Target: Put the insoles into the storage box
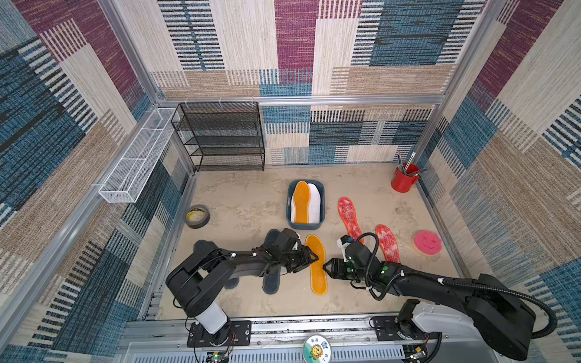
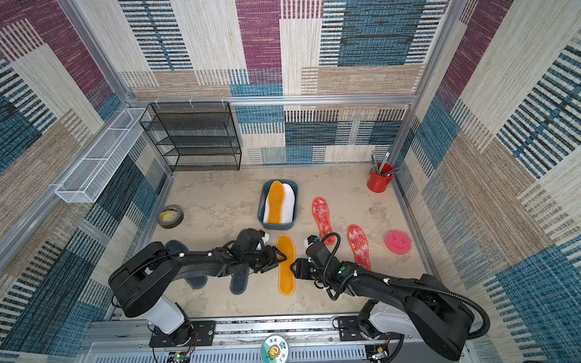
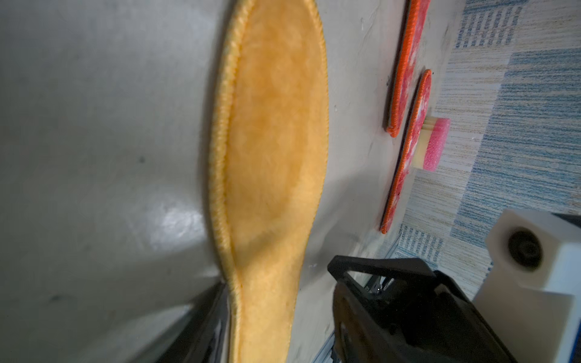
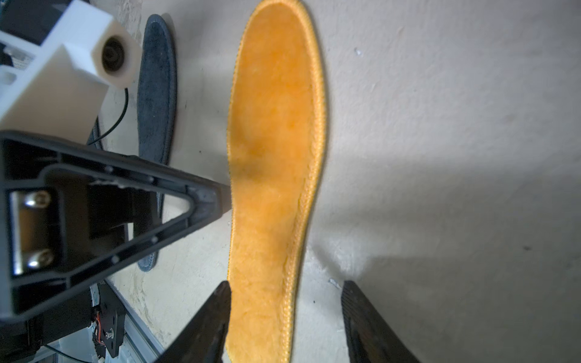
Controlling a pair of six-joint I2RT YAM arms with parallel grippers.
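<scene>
An orange insole (image 1: 318, 272) lies flat between my two grippers, filling much of both wrist views. My left gripper (image 1: 310, 255) is at its left edge, part open, fingertips low beside it. My right gripper (image 1: 331, 269) stands open just to its right. The storage box (image 1: 305, 225), dark blue-grey, holds an orange insole (image 1: 300, 202) and two white ones (image 1: 314, 205). Two dark insoles (image 1: 271, 284) lie at the left, partly under my left arm; two red-patterned insoles (image 2: 320, 211) lie to the right.
A tape roll (image 1: 204, 221) is at the left, a pink round item (image 1: 428, 242) at the right, a red utensil cup (image 1: 402, 181) at the back right. A black wire rack (image 1: 218, 139) stands at the back left. The back middle-left of the table is clear.
</scene>
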